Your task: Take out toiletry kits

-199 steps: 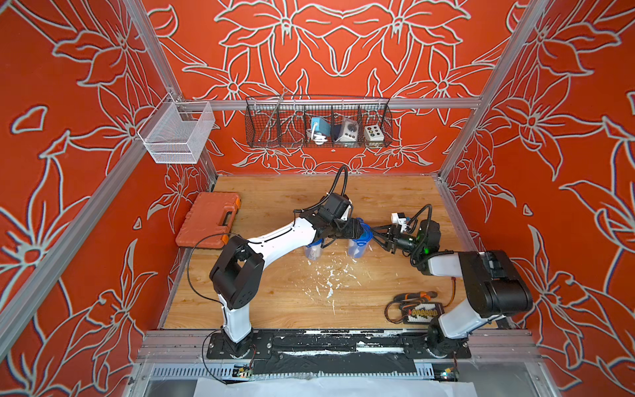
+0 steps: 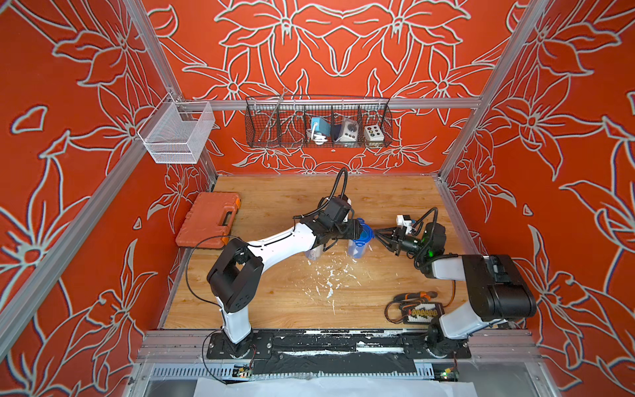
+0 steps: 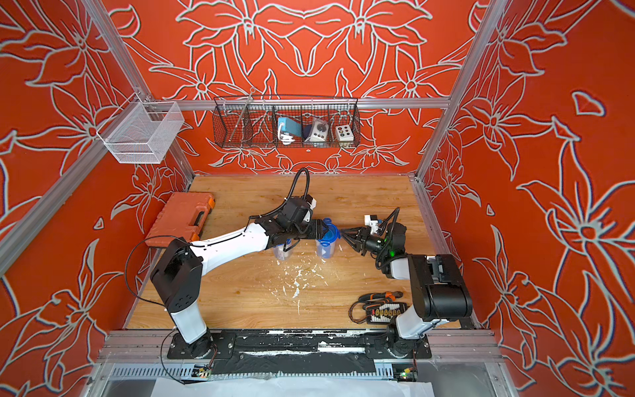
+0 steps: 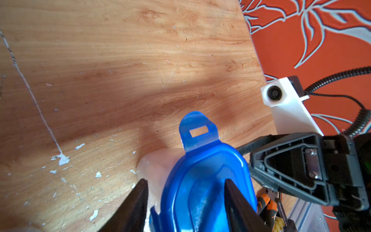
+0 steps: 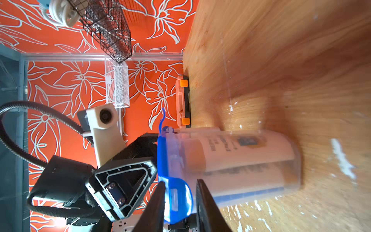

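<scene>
A clear container [image 5: 239, 162] with printed contents and a blue lid [image 4: 204, 177] stands on the wooden table. My left gripper [image 2: 350, 231] is shut on the lid from above, its two dark fingers across it in the left wrist view. My right gripper [image 3: 350, 238] is at the lid's right side, part open, its tips close to the lid and partly hidden by it. A second clear container [image 3: 284, 250] stands just left of the first, under my left arm.
An orange case [image 2: 205, 218] lies at the left, pliers and a bit set [image 2: 423, 311] at the front right. A wire basket [image 2: 277, 125] hangs on the back wall, a white one [image 2: 172, 145] on the left. The table's back is clear.
My right arm has shifted slightly, its wrist a little further right. The left gripper has moved very slightly; the container stays in about the same place.
</scene>
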